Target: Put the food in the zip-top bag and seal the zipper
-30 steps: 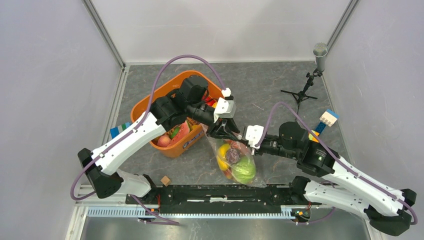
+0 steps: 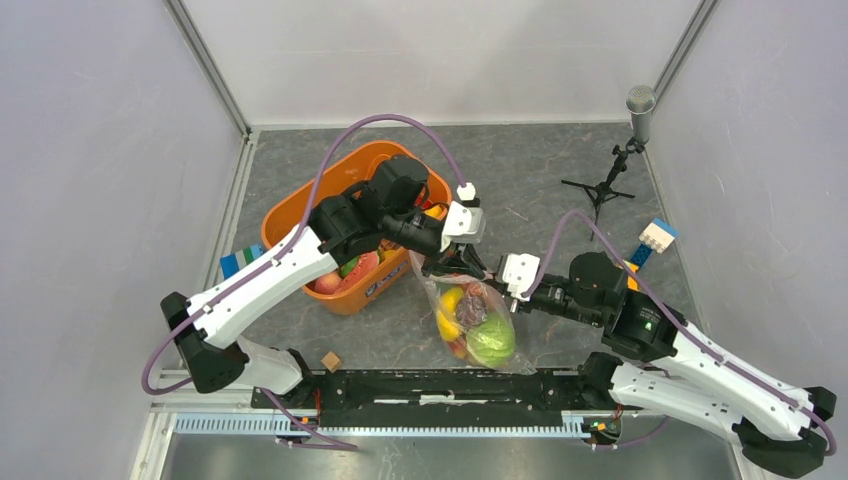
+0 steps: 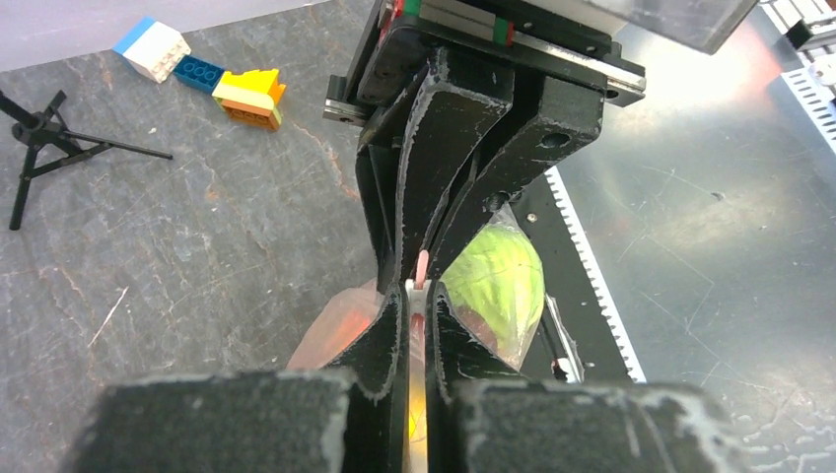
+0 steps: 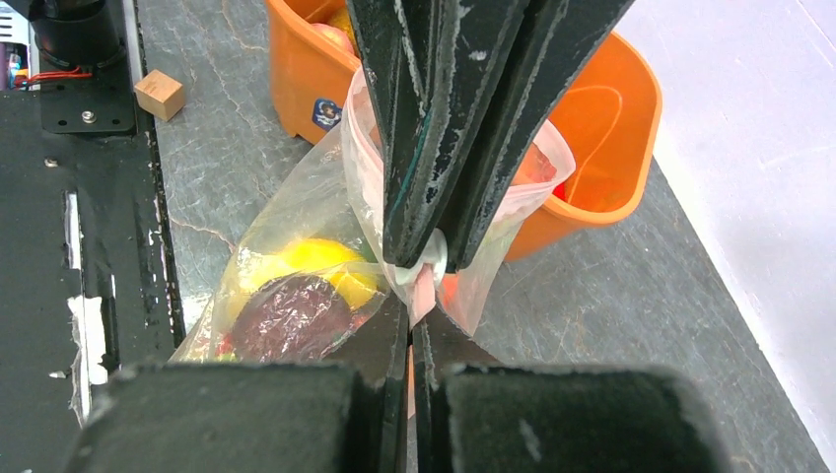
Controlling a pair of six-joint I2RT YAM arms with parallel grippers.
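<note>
The clear zip top bag holds a green cabbage-like piece, a yellow piece and a dark reddish one. At its mouth, my left gripper is shut on the small white zipper slider. Close against it, my right gripper is shut on the bag's pinkish zip edge. The two sets of fingertips nearly touch. In the right wrist view, a loop of the bag's mouth bulges out behind my left fingers. The fingers hide part of the zip.
Left of the bag stands an orange bin of toy food, under my left arm. A small wooden cube lies at the front. A microphone stand and toy bricks are at right. The back floor is clear.
My left gripper has shifted a little to the right and slightly down in the top view. The right gripper and the bag have also shifted slightly rightward. Both grips stay at the bag's mouth.
</note>
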